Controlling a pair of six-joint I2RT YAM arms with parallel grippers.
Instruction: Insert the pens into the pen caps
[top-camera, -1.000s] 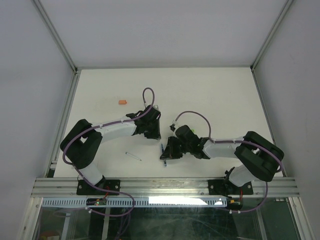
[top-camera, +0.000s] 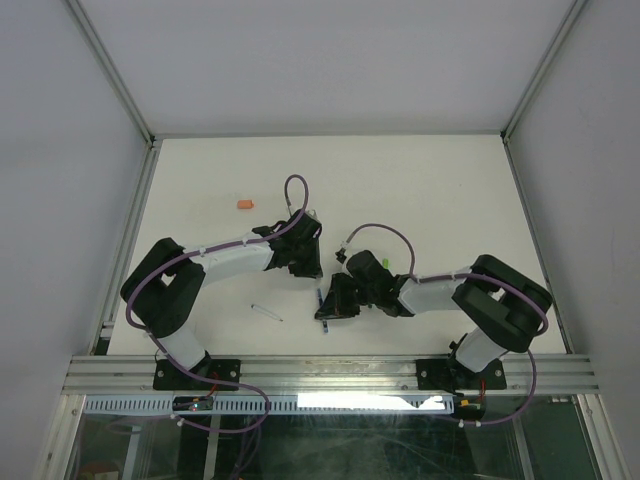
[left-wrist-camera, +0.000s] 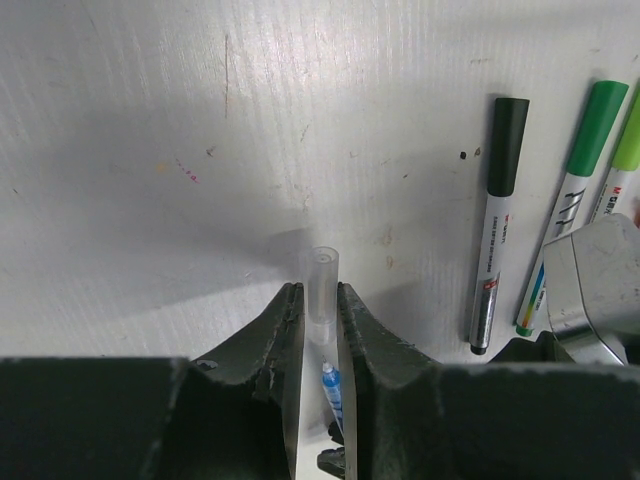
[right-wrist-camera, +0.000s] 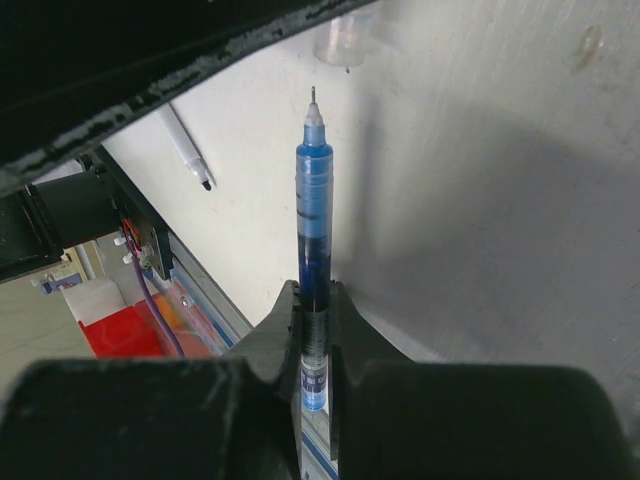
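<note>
A translucent pen cap (left-wrist-camera: 322, 290) stands out between the fingertips of my left gripper, which is shut on it. Below the cap in the left wrist view, the tip of a blue pen (left-wrist-camera: 332, 392) shows, apart from the cap. In the right wrist view my right gripper is shut on the blue pen (right-wrist-camera: 314, 200) around its body, its thin metal tip uncovered. The cap's clear open end (right-wrist-camera: 343, 45) lies just beyond that tip and slightly to the right, with a small gap between them.
A black-capped marker (left-wrist-camera: 495, 220), a dark green marker (left-wrist-camera: 580, 180) and a light green marker (left-wrist-camera: 622, 165) lie beside the arms. A white pen (top-camera: 267, 312) rests at front left, and an orange block (top-camera: 245, 204) at back left. The back of the table is otherwise clear.
My right gripper has shifted slightly left with the blue pen, which now lies more in line with the left gripper. The left arm has stayed still.
</note>
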